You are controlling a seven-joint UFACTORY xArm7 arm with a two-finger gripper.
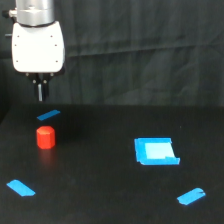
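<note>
A small red block [46, 137] stands upright on the black table at the left. Above it and slightly to its left hangs my gripper [40, 98], under the white body of the arm, with clear space between it and the block. Its fingers are small and dark against the dark backdrop, so whether the fingers are apart does not show. Right of the centre, blue tape [154, 141] frames a white square [159, 151] lying on the table, and nothing rests on it.
Blue tape strips lie behind the block [49, 115], at the front left [20, 188] and at the front right [191, 196]. A dark curtain [140, 55] closes off the back. Between the block and the white square the table is bare.
</note>
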